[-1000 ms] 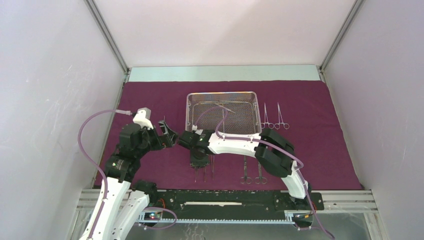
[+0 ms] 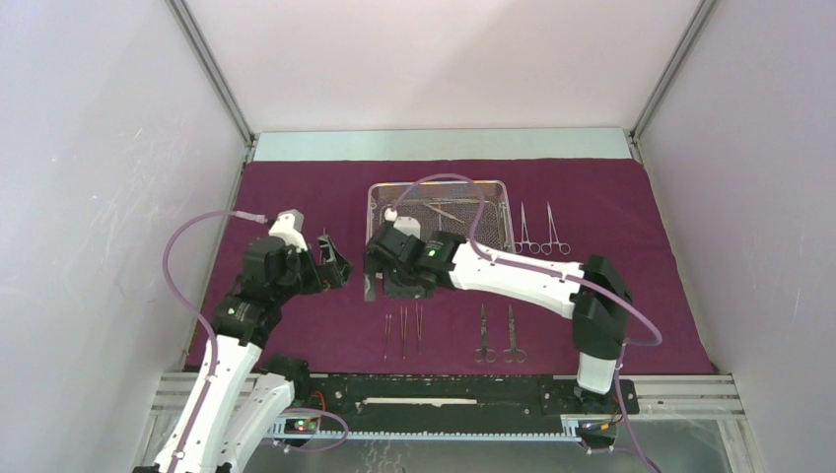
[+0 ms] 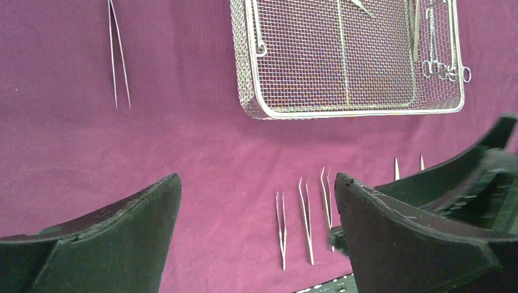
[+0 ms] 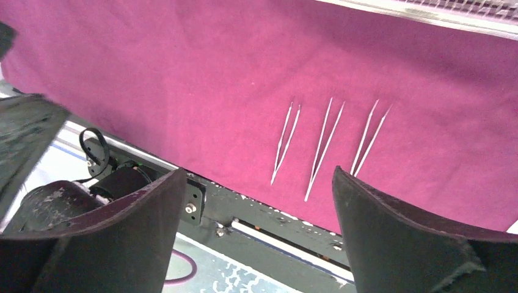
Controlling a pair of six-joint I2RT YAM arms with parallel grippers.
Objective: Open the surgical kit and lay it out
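The wire-mesh tray (image 3: 348, 114) holds some instruments in the left wrist view. Several tweezers (image 3: 308, 238) lie in a row on the purple cloth (image 2: 641, 276) in front of it, with another pair (image 3: 116, 61) left of the tray. Scissor-like clamps (image 2: 554, 241) lie right of the tray; two scissors (image 2: 513, 345) lie at the front right. My left gripper is open and empty, left of the tray. My right gripper is open and empty over the front tweezers, partly covering the tray in the top view.
A dark rail (image 2: 434, 389) runs along the front edge, and walls enclose both sides. The cloth at the far right and back left is mostly clear.
My right arm has risen and extended, its wrist moving upward in the top view and uncovering more of the tweezers. The left arm is nearly unmoved.
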